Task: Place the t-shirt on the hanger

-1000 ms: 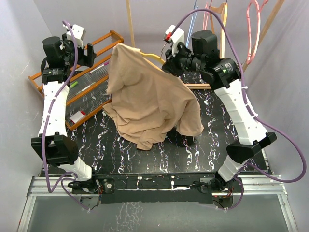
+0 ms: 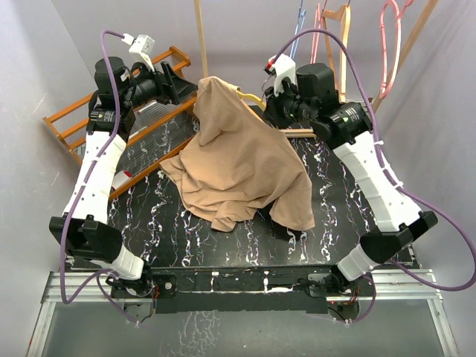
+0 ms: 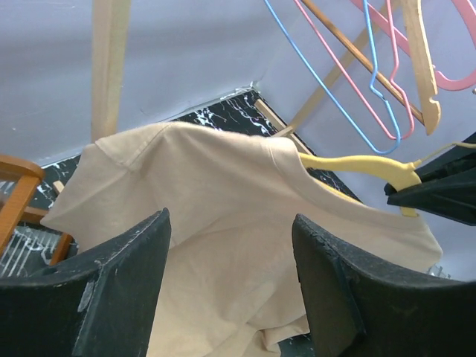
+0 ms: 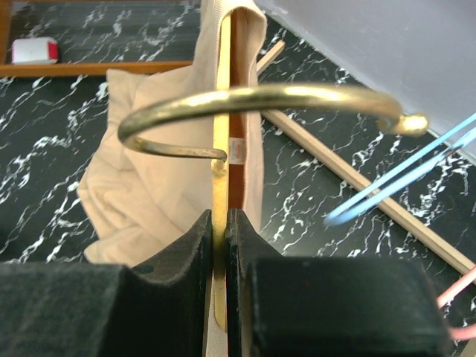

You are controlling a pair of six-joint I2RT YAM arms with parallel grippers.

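Observation:
The tan T-shirt (image 2: 238, 171) hangs from a yellow hanger (image 3: 364, 167), one end of which sits inside the raised fabric, while the rest drapes onto the black table. My right gripper (image 2: 271, 108) is shut on the hanger near its hook, seen upright between its fingers in the right wrist view. My left gripper (image 2: 182, 89) stands open just left of the shirt's raised corner, its fingertips apart from each other with the fabric beyond them in the left wrist view.
A wooden rack (image 2: 71, 130) lies at the back left. Coloured hangers (image 3: 342, 104) hang on a wooden rail at the back right. Walls bound both sides, and bare table (image 2: 149, 230) shows at the front.
My left gripper has moved right toward the shirt's raised corner. My right gripper, with the hanger, has shifted right and is now slightly nearer the front, the shirt's top moving with it.

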